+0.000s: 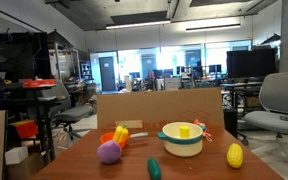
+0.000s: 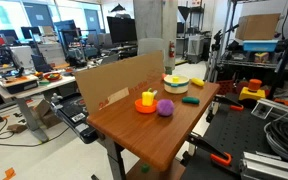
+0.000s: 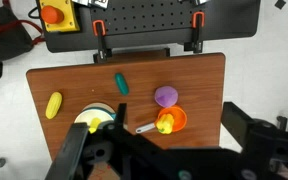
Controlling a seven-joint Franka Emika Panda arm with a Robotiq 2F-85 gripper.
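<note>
In the wrist view my gripper is open high over the wooden table, its dark fingers spread wide with nothing seen between them. A whitish pot (image 1: 182,148) with a green rim has a yellow item (image 1: 184,131) in it. Left of it in exterior view 1, an orange bowl (image 3: 178,114) holds a yellow, pepper-like item (image 3: 165,124). A round purple item (image 1: 109,152) lies near the bowl. The dark green, long item (image 1: 154,170) and the yellow oblong item (image 1: 235,155) lie apart on the tabletop. My fingers partly cover the pot in the wrist view.
A brown upright panel (image 1: 159,105) borders one long side of the table (image 2: 134,125). Something thin and pale, perhaps a knife (image 3: 145,128), lies between pot and bowl. Bare tabletop shows around the purple item. The robot's dark mount (image 3: 149,25) borders the opposite side.
</note>
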